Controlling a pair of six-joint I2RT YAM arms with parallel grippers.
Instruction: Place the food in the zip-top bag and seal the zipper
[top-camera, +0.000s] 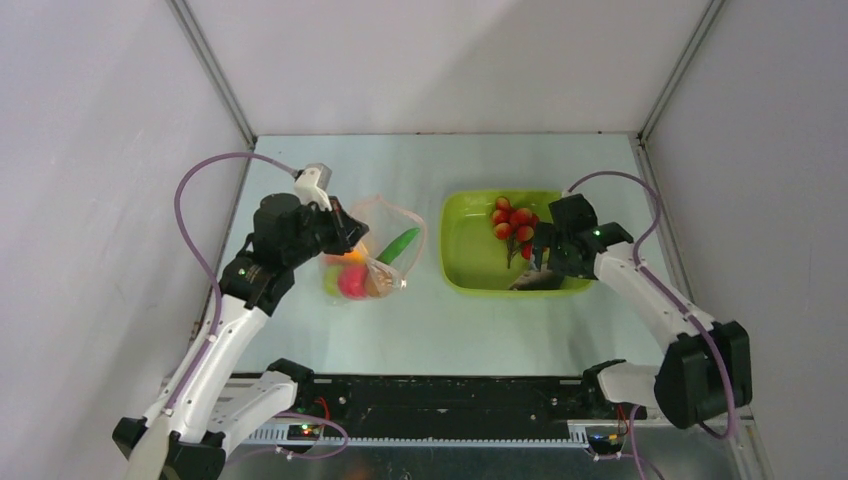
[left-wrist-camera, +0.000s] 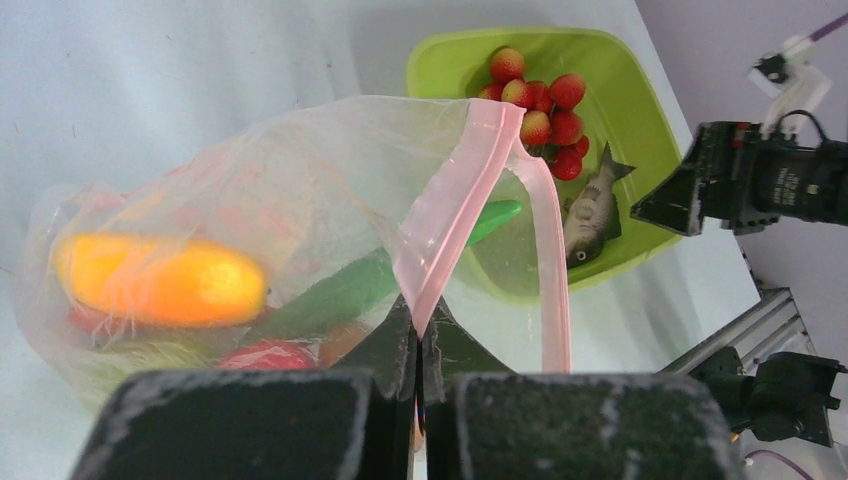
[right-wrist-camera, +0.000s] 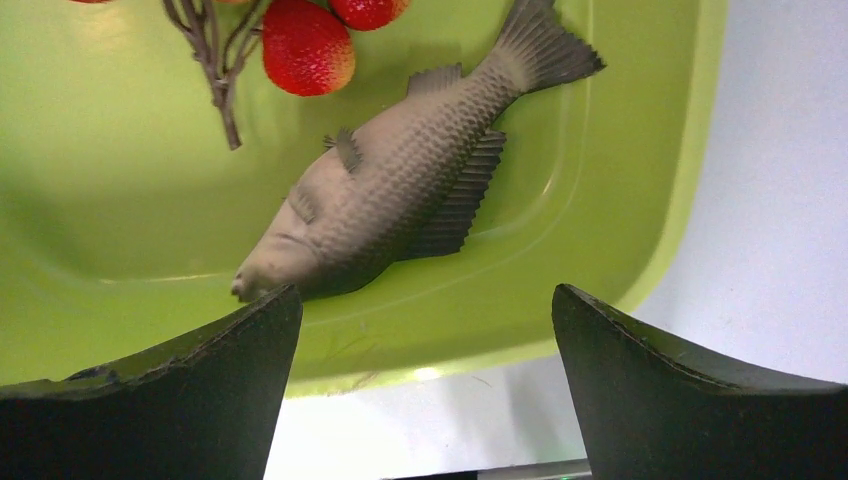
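Observation:
My left gripper is shut on the pink zipper rim (left-wrist-camera: 455, 200) of the clear zip bag (left-wrist-camera: 310, 180), holding it up. In the bag are a green cucumber (left-wrist-camera: 340, 280), a yellow item (left-wrist-camera: 160, 275) and a red one (top-camera: 352, 282). My right gripper is open over a grey fish (right-wrist-camera: 380, 180) lying in the green bin (right-wrist-camera: 660, 160), with nothing between its fingers. A cluster of red fruit (left-wrist-camera: 565, 128) lies beside the fish.
The pale table (top-camera: 420, 340) is clear in front of the bag and bin and behind them. Walls border the table at the sides and back.

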